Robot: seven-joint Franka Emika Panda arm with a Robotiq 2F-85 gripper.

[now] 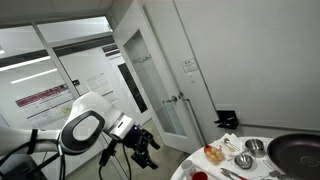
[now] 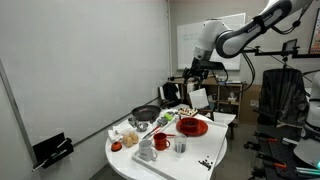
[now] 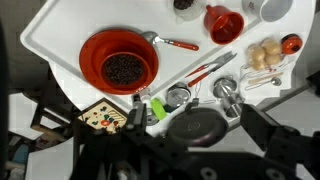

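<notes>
My gripper is open, its dark fingers spread wide with nothing between them. It hangs well above the table in the second exterior view, near the red bowl's end. In the wrist view, a red bowl (image 3: 104,46) holding a smaller red bowl of dark bits lies to the left. The black pan (image 3: 197,128) shows between the fingers, far below and partly covered by the gripper. A red mug (image 3: 223,23) stands near the top, with a red-handled spoon (image 3: 178,43) and a red-handled utensil (image 3: 207,70) beside it.
Metal cups (image 3: 228,86), a green item (image 3: 158,108), round tan items (image 3: 266,52) and a tomato-like red item (image 3: 291,44) crowd the table. A white tray (image 2: 200,165) has bare space at its near end. A wall runs behind the table.
</notes>
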